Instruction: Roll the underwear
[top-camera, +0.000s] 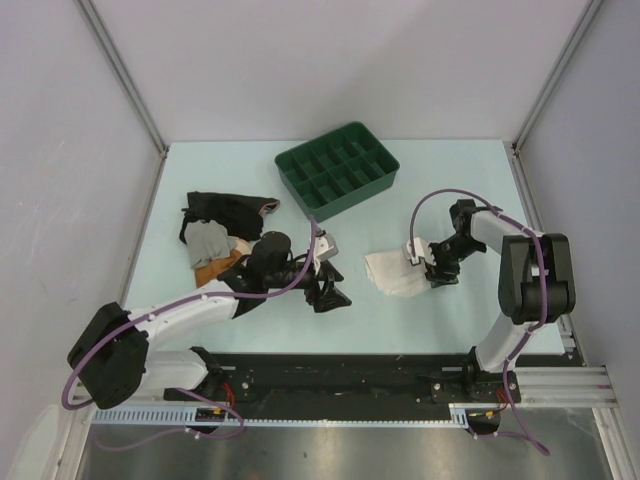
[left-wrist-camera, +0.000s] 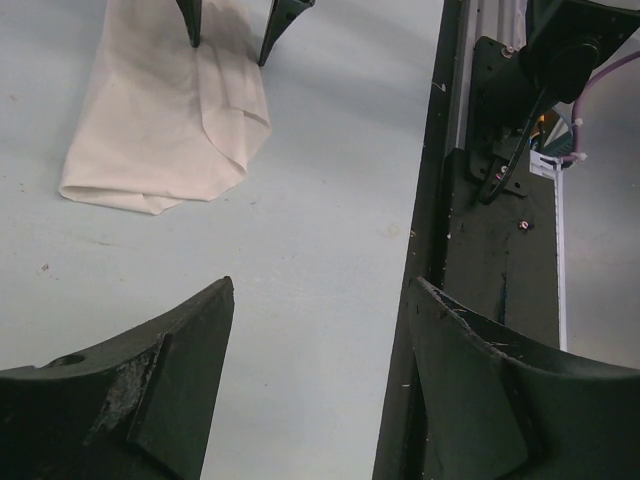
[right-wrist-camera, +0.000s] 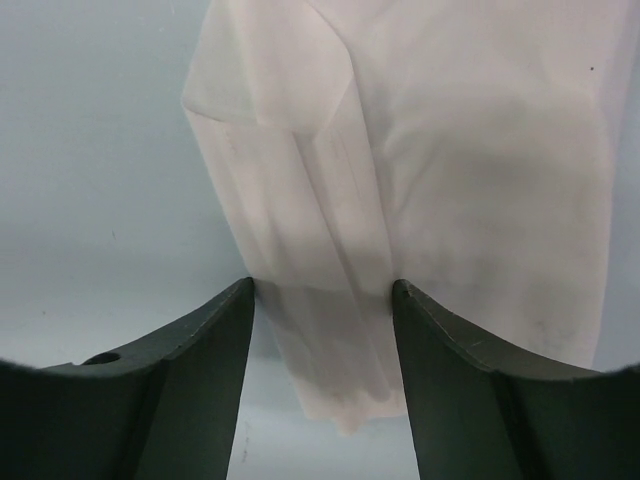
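The pale pink underwear (top-camera: 388, 271) lies on the table right of centre, flat, with a folded strip along its right side. In the right wrist view that strip of underwear (right-wrist-camera: 310, 220) runs between the parted fingertips of my right gripper. They stand at either side of the strip, close to the cloth; it is not clear that they press on it. My left gripper is open over bare table, left of the underwear, holding nothing. In the left wrist view the underwear (left-wrist-camera: 140, 130) shows with the right gripper's fingertips at its folded side.
A green divided box (top-camera: 338, 170) stands empty at the back. Dark, grey and brown clothes (top-camera: 215, 225) are piled at the left. Bare table lies in front of the underwear.
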